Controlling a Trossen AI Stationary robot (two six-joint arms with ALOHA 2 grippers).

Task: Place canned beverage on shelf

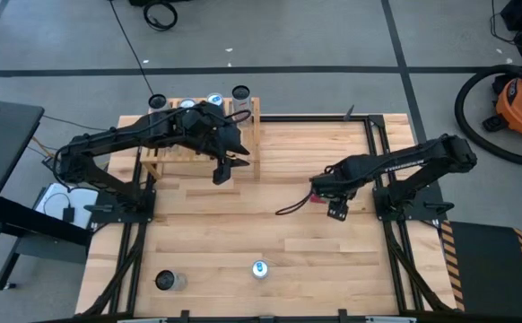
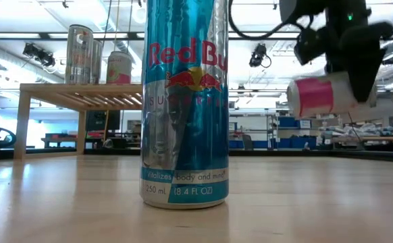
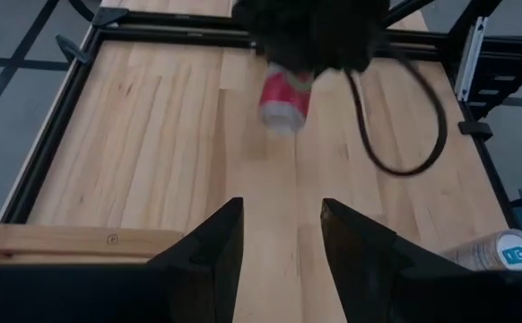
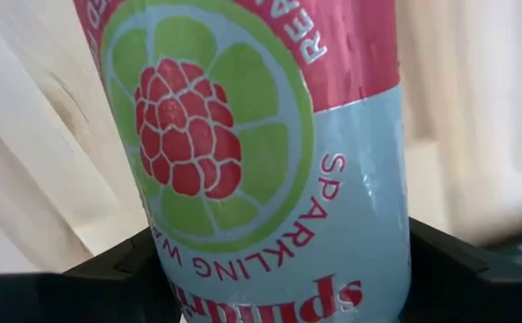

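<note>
A pink and silver sparkling water can (image 4: 270, 161) fills the right wrist view, gripped between the black fingers. My right gripper (image 1: 326, 203) is shut on it over the right part of the table. From low down the can (image 2: 321, 94) is seen tilted nearly level, clear of the tabletop. The wooden shelf (image 1: 256, 148) stands at the back left with several cans on top, among them a pinkish can (image 2: 119, 67). My left gripper is open and empty, just in front of the shelf's right end.
A blue and silver Red Bull can (image 2: 186, 101) stands upright at the table's front middle. Another can (image 1: 170, 281) is near the front left. Bare wood lies between the arms, and a black frame rail (image 1: 315, 117) runs along the back edge.
</note>
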